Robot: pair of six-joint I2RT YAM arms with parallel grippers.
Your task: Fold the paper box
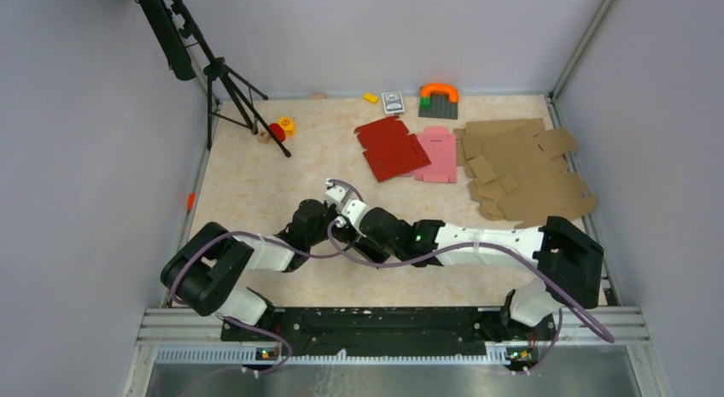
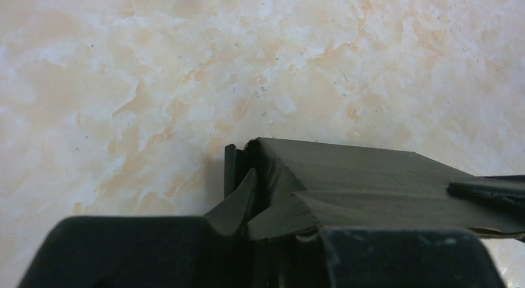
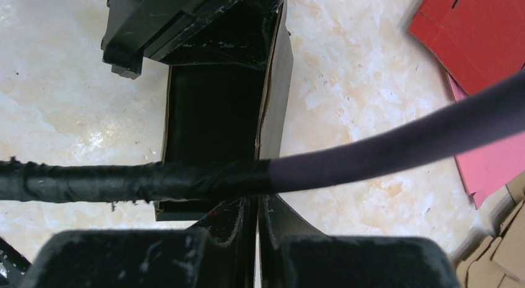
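Observation:
A black paper box (image 1: 372, 250) stands beneath both grippers at the table's middle. The right wrist view shows its open interior (image 3: 213, 108) and long upright wall (image 3: 275, 108). In the left wrist view a folded dark flap (image 2: 359, 170) sits at my left gripper, whose fingertips are at the box end, partly hidden; whether it grips cannot be made out. My right gripper is shut over the box's near end, partly behind a purple hose.
Red sheets (image 1: 396, 158), a pink sheet (image 1: 438, 166) and brown cardboard (image 1: 525, 179) lie at the back right. A tripod (image 1: 218, 68) and small toys (image 1: 287, 125) stand at the back left. The left of the table is mostly clear.

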